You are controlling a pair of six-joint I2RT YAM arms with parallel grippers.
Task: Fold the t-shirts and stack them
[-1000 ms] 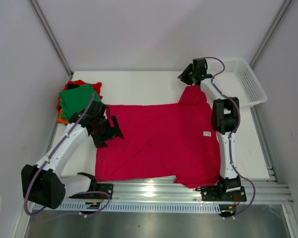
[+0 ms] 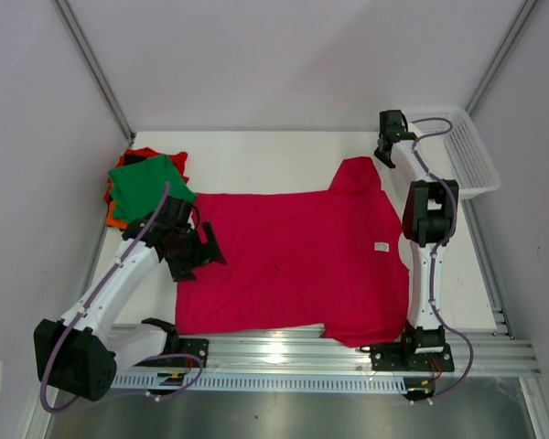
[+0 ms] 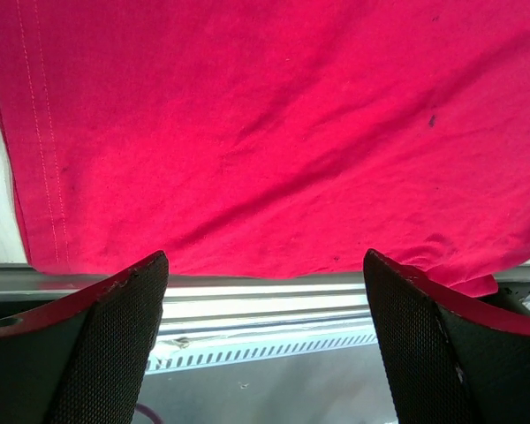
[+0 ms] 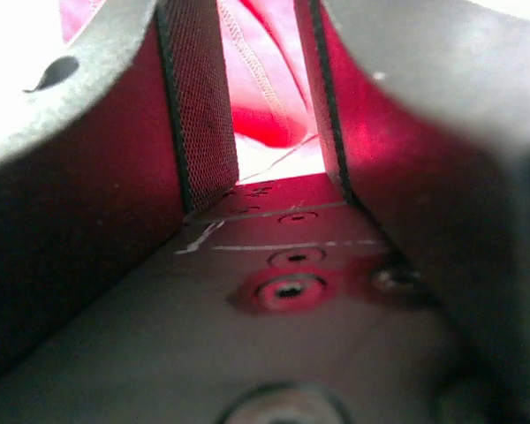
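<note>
Spread over the white table lies a red t-shirt, its hem side at the left and one sleeve reaching up at the back right. A pale patch shows near its right side. My left gripper hangs open over the shirt's left part, and in the left wrist view only air separates its fingers above the red cloth. At the back right, beside the sleeve, my right gripper is open. Blurred red cloth appears beyond its fingers in the right wrist view, with nothing between them.
Green cloth lies on top of red and orange cloth in a pile at the back left. An empty white basket stands at the back right, close to the right arm. The back middle of the table is bare.
My right gripper has moved rightward from above the sleeve to its right side. The basket has shifted slightly right in the last moment. The shirt and left gripper look nearly still.
</note>
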